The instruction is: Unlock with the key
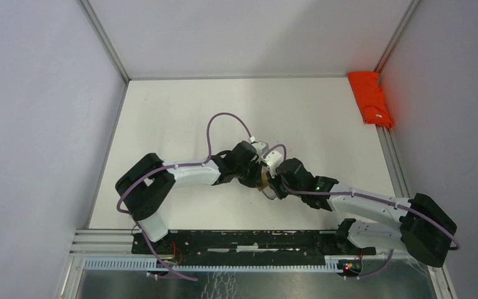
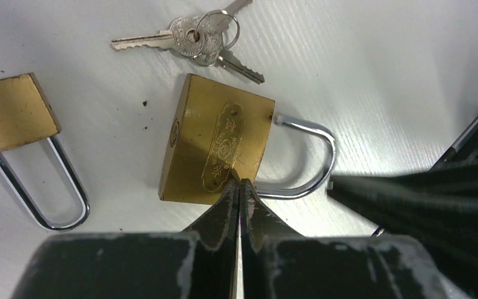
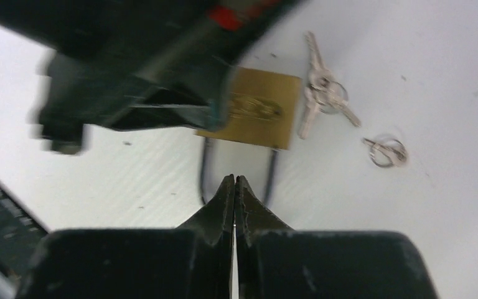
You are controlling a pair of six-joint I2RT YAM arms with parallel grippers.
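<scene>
In the left wrist view a large brass padlock lies with its shackle in line with its body, and my left gripper is shut at its lower edge; what is between its fingertips is unclear. Loose keys lie above it. A second, smaller padlock lies at left with a long shackle. My right gripper is shut, nothing visible between its fingertips, over a padlock's shackle in the blurred right wrist view, where a brass body and a small key ring also show.
Both arms crowd together over the front middle of the white table. A folded red cloth lies at the back right corner. The back and left of the table are otherwise clear.
</scene>
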